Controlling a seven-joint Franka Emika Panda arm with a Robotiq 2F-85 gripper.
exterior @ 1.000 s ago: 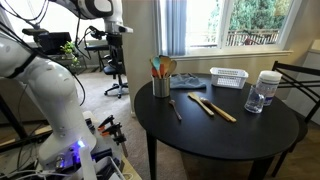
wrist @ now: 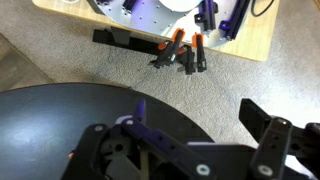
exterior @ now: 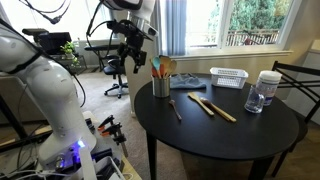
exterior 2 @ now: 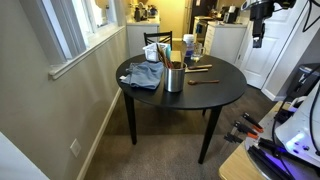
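My gripper (exterior: 124,66) hangs open in the air at the left of the round black table, near the metal can (exterior: 161,87) but apart from it. Several wooden and coloured utensils (exterior: 163,66) stand in that can. In the wrist view the fingers (wrist: 252,115) are spread wide, with only the floor and the table's edge below the gap. On the tabletop lie a wooden spoon (exterior 2: 203,82), a thin stick (exterior: 197,103) and a longer wooden piece (exterior: 219,112).
A white basket (exterior: 229,77) sits at the table's back, with a blue-grey cloth (exterior 2: 142,75) near the can. Clear bottles (exterior: 262,92) stand on the right side. The front of the tabletop is bare. A dark chair (exterior: 300,85) stands beyond.
The arm has swung right, bringing the gripper from the far left closer to the can and table. Objects on the table have stayed where they were.
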